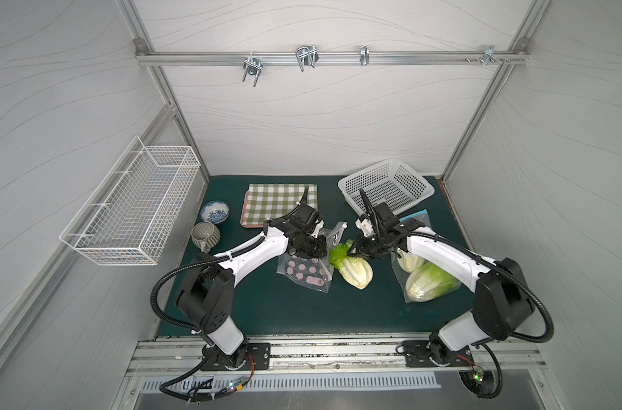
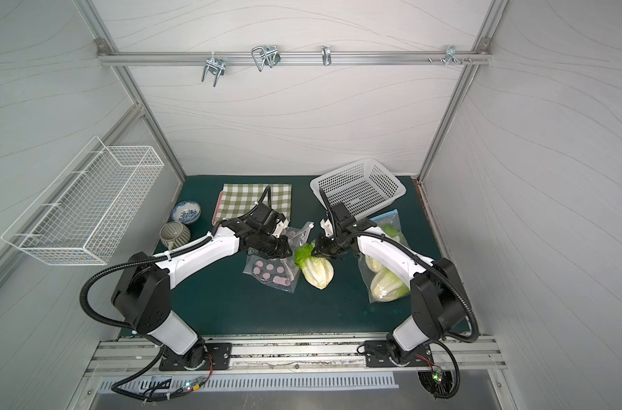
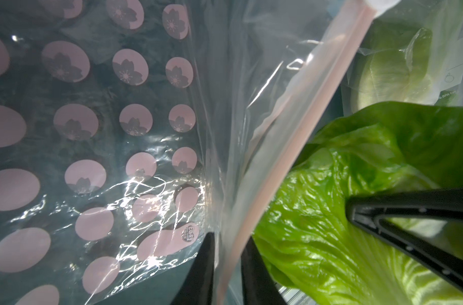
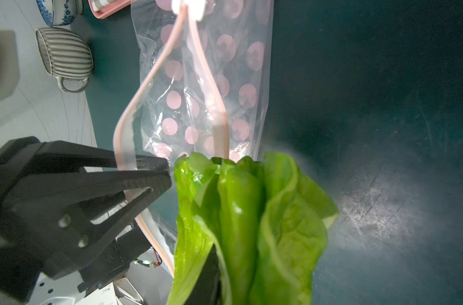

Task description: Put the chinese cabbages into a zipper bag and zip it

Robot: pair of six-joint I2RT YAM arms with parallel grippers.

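Note:
A clear zipper bag with pink dots [image 1: 302, 268] lies on the table, its pink-edged mouth partly raised. My left gripper is shut on the bag's rim, which runs between its fingertips. Just right of the bag, a Chinese cabbage [image 1: 356, 272] has its green leafy end toward the bag mouth and its pale base toward the front. My right gripper is shut on the leafy end; one finger [image 4: 145, 175] shows outside the leaves, the other is mostly hidden among them. The cabbage is beside the mouth, outside the bag. The right wrist view shows the mouth spread into a loop.
Another bag with cabbages inside [image 1: 430, 281] lies on the right, partly beneath the right arm. A white basket [image 1: 420, 188] stands at the back right. A checkered cloth [image 1: 276, 198], a bowl [image 1: 215, 213] and a ribbed mug [image 1: 205, 236] occupy the back left. The front table strip is clear.

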